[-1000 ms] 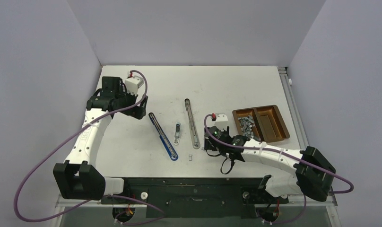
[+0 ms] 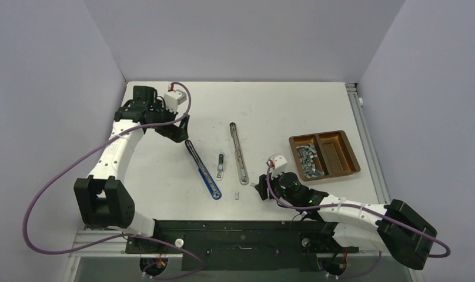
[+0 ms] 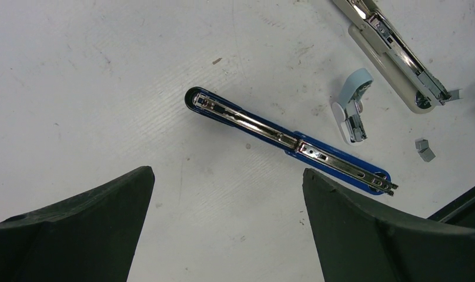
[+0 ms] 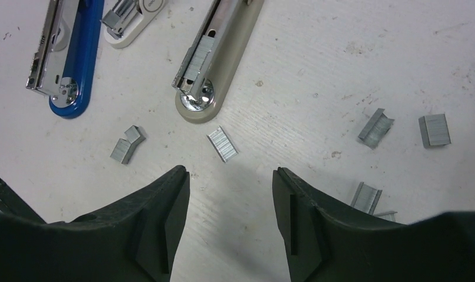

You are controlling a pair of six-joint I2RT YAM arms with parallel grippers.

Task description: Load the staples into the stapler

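Three staplers lie opened out on the table: a long blue one [image 2: 203,170], a small pale one [image 2: 220,166] and a long grey one [image 2: 238,154]. Staples show in the grey one's rail [image 4: 197,59]. Loose staple strips [image 4: 222,144] and clumps [image 4: 435,130] lie around the grey stapler's near end. My right gripper is open, low over the front of the table near these strips, empty between its fingers. My left gripper stands open above the table at the back left of the blue stapler, nothing between its fingers.
A brown two-compartment tray [image 2: 335,154] at the right holds many staple pieces in its left compartment; its right compartment looks empty. The back of the table [image 2: 288,103] is clear.
My right gripper has moved down toward the table's front and turned slightly. My left arm has shifted up and rightward in the top view. The staplers have not moved.
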